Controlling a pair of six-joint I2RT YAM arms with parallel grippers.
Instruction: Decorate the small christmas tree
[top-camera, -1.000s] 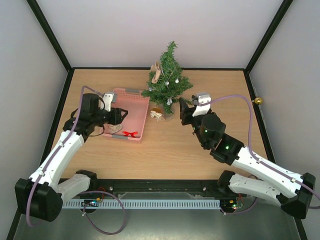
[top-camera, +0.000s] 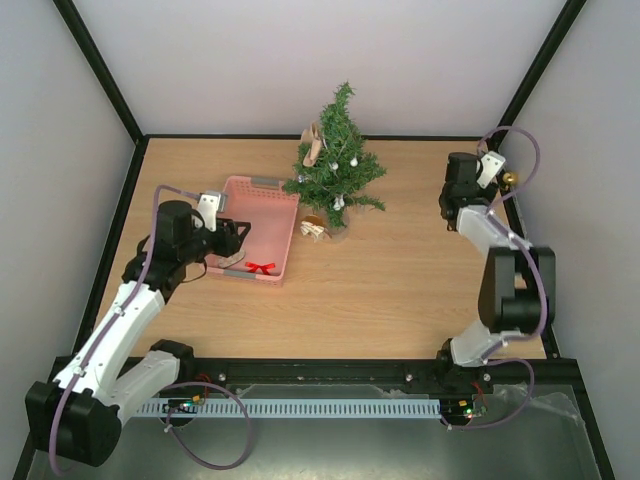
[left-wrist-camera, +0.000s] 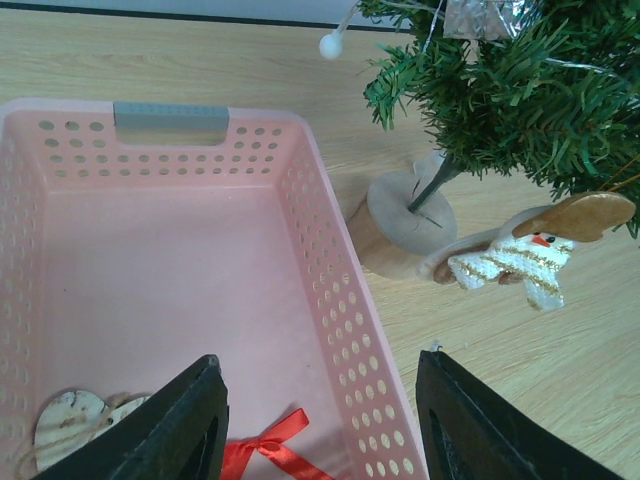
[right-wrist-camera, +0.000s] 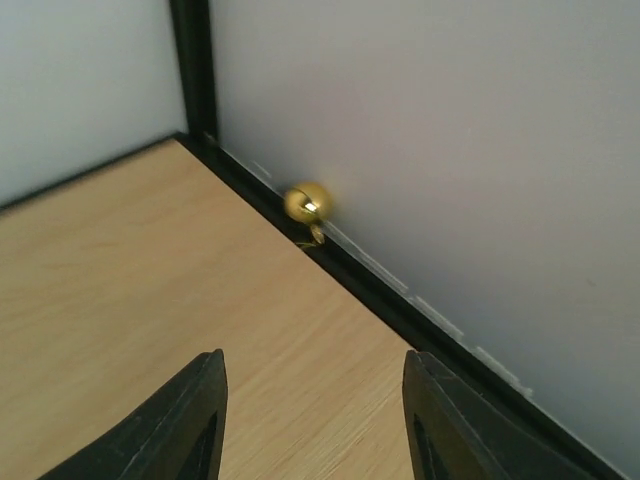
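Observation:
The small green tree (top-camera: 338, 160) stands at the back middle of the table on a wooden base (left-wrist-camera: 408, 215). A white-and-brown ornament (left-wrist-camera: 525, 255) hangs low on it. In the pink basket (top-camera: 270, 225) lie a red bow (left-wrist-camera: 268, 447) and a whitish wooden ornament (left-wrist-camera: 72, 425). Over the basket's right side my left gripper is open and empty. At the table's right edge, on the black frame against the wall, rests a gold ball (right-wrist-camera: 308, 203). My right gripper is open and empty, short of that ball.
The right wall (right-wrist-camera: 450, 180) rises directly behind the gold ball, along the black edge rail (right-wrist-camera: 370, 300). The table (top-camera: 400, 290) is bare in the middle and on the right.
My right arm has swung from near the tree to the right edge, close to the gold ball. My left arm has barely moved.

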